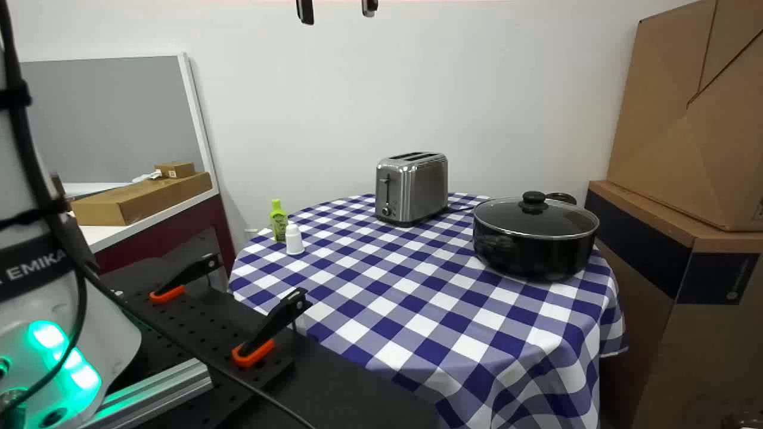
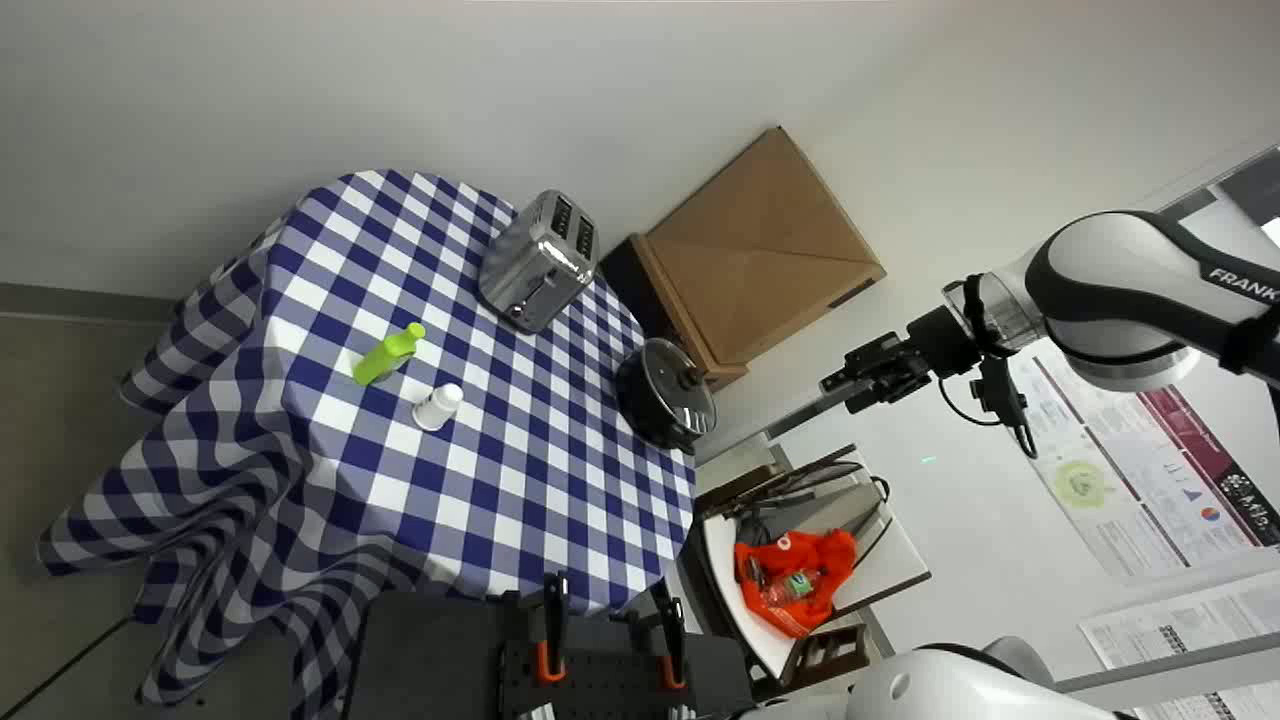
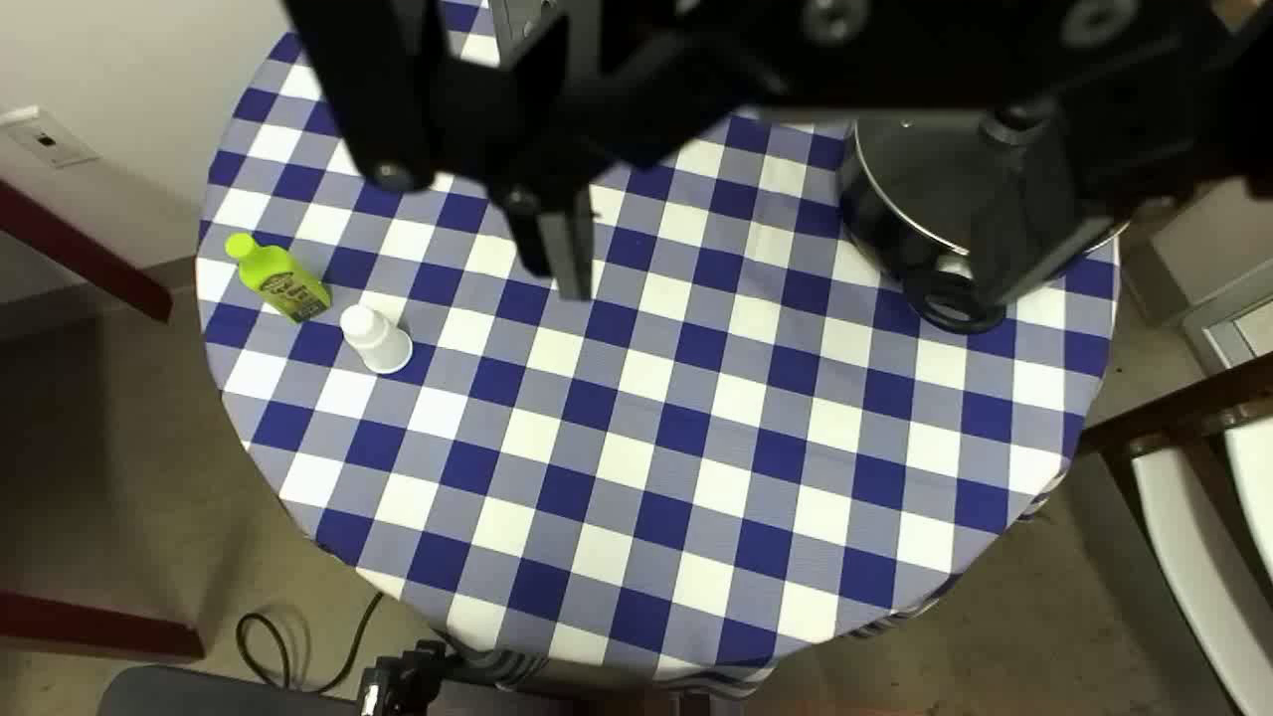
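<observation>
High above the table my gripper [image 1: 337,14] stands open, its two fingers wide apart and nothing between them. In the wrist view one finger [image 3: 570,253] overlaps the tablecloth, while the other covers part of the black pot [image 3: 889,233]. Toward the left table edge, a yellow-green bottle [image 1: 278,221] and a small white bottle [image 1: 294,239] stand upright, close together. A silver toaster [image 1: 412,187] occupies the back of the table, with both slots seeming empty. On the right, the pot carries a glass lid [image 1: 534,215] with a black knob.
Blue-and-white checked cloth [image 1: 400,307] covers the round table, its middle and front clear. Cardboard boxes [image 1: 690,114] rise beyond the pot. Two orange-tipped clamps [image 1: 268,332] stick up at the mounting plate by the near edge.
</observation>
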